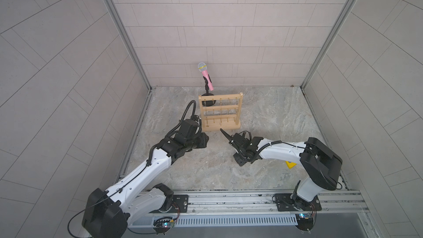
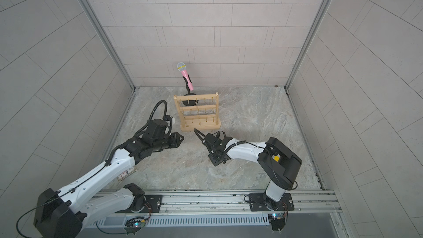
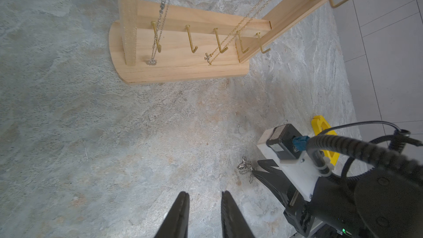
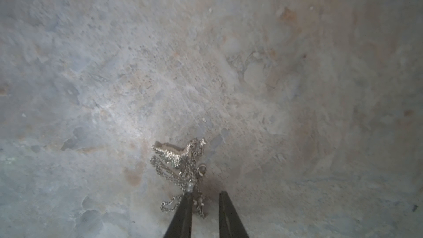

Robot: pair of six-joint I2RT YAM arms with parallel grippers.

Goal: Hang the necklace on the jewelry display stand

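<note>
A silver necklace (image 4: 178,160) lies bunched on the tabletop in the right wrist view, its chain reaching the tip of my right gripper's left finger. My right gripper points down close to it, with a narrow gap between the fingers; whether any chain is pinched is unclear. From the left wrist view, the same necklace (image 3: 245,166) sits right at the right fingertips. My left gripper is partly open, only bare table between its fingers. The wooden display stand (image 1: 220,123) stands upright ahead of both arms, with brass hooks (image 3: 190,39) along its bars.
Two necklaces hang on the stand: a silver chain (image 3: 162,22) at left and a gold chain (image 3: 238,24) with a small pendant. A pink microphone (image 1: 207,77) on a black stand is behind. A yellow object (image 3: 323,132) lies beyond the right arm. Table before the stand is clear except for the bunched silver necklace.
</note>
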